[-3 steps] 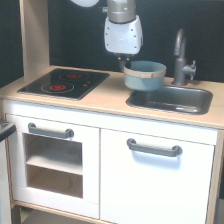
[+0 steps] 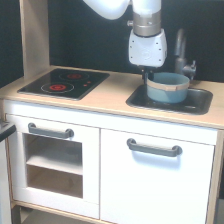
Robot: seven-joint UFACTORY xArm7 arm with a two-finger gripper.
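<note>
The blue-grey pot (image 2: 168, 88) stands upright over the sink (image 2: 205, 100), its lower part within the basin's outline. Whether its bottom touches the basin cannot be told. At the pot's left rim is my gripper (image 2: 148, 75), reaching down from above and apparently shut on the rim or a handle there. The fingertips are small and dark, so the exact grip is hard to make out.
A dark faucet (image 2: 181, 55) rises just behind the pot, close to its right side. To the left lies a black cooktop (image 2: 65, 83) with red rings, empty. Bare wooden counter (image 2: 112, 95) separates cooktop and sink. White cabinets (image 2: 150, 185) fill the front.
My gripper and the pot have moved together to the right and lower, from the counter area at the sink's left edge to over the basin.
</note>
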